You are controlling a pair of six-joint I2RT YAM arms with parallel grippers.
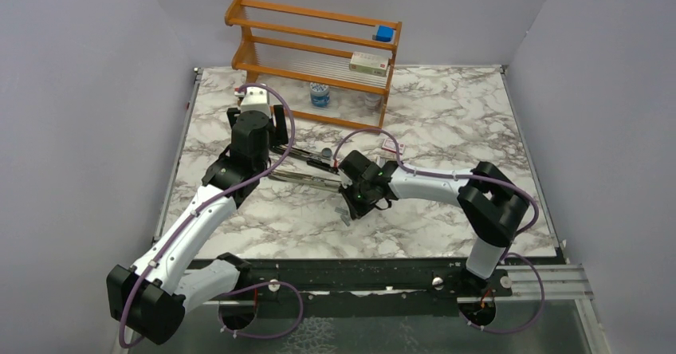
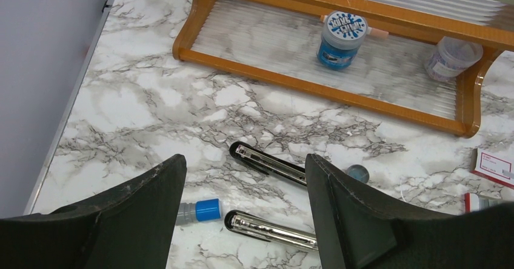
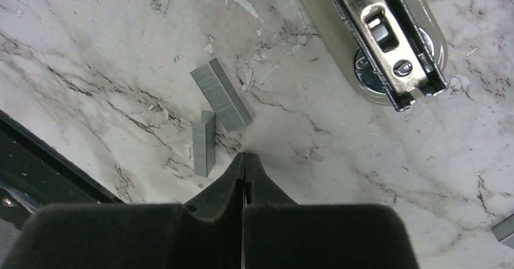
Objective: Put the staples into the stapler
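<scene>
Two grey staple strips lie on the marble table in the right wrist view: a wider strip (image 3: 222, 94) and, just below it, a narrower staple strip (image 3: 204, 143). My right gripper is shut, its tips close to the right of the narrower strip, with nothing visible between them. The open metal stapler end (image 3: 380, 31) shows at the upper right of that view. In the left wrist view two long stapler parts (image 2: 274, 231) (image 2: 270, 162) lie on the table below my left gripper, whose fingers stand wide apart with nothing held.
Behind stands a wooden rack (image 1: 315, 75) with a blue-lidded jar (image 2: 341, 39) on its lower shelf. A blue-capped tube (image 2: 200, 211) lies by the left fingers. A red-and-white box (image 1: 393, 144) sits beyond the right arm. Table at far right is clear.
</scene>
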